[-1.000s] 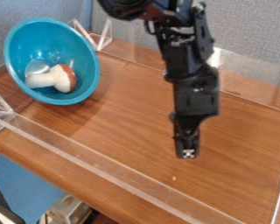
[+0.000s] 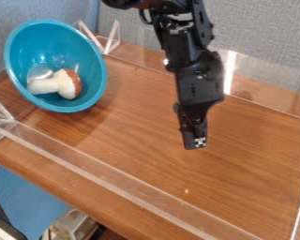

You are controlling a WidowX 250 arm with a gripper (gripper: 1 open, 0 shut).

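Note:
My black gripper (image 2: 197, 141) points down over the middle-right of the wooden table (image 2: 140, 187), its fingertips shut with nothing visible between them. At the left, a teal bowl (image 2: 87, 94) lies tilted, holding a white toy (image 2: 45, 84) with a brown cap, which looks like a mushroom, and a pale item behind it that is hard to tell.
Clear barriers (image 2: 259, 77) line the back and sides of the table, with clear brackets at the back left and left edge. The front and right of the wood are bare. A blue surface shows beyond the lower-left edge.
My gripper has moved up and slightly left in the view. The bowl and what lies in it have not moved.

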